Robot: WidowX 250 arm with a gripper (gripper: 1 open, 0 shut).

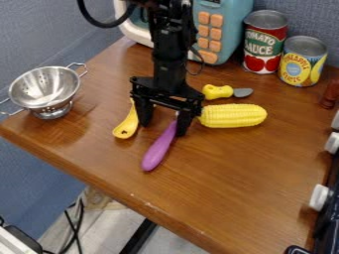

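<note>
My black gripper (165, 111) hangs low over the middle of the wooden table, its tips around the upper end of a purple-handled utensil. Whether it is shut on it I cannot tell. A yellow spoon-like toy (126, 124) lies just left of the gripper, and a toy corn cob (233, 116) lies to its right.
A steel colander (47, 91) sits at the left edge. A yellow-handled cutter (219, 92), two cans (265, 42), and a teal microwave toy (225, 25) are behind. Black appliances line the right edge. The front of the table (212, 198) is clear.
</note>
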